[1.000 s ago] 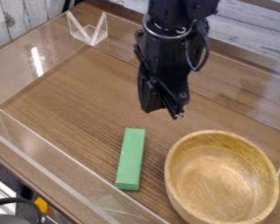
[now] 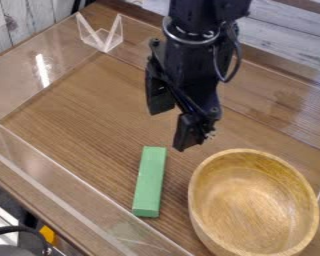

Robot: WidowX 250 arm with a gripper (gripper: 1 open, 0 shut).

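Note:
A black gripper [image 2: 180,116] on a black arm hangs over the wooden table in the upper middle, its fingers open and pointing down. Below and a little left of it lies a green block [image 2: 149,180], long and narrow. To the right of the block, under the gripper, sits a tan oval bowl [image 2: 251,201], empty.
A clear plastic V-shaped piece [image 2: 103,40] stands at the back left. Clear plastic edging runs along the left and front. A small yellow object [image 2: 47,235] shows at the lower left corner beside dark items. The table's left and right middle are clear.
The gripper has come lower and tilted more downward, its fingers now nearer the green block and showing further to the left.

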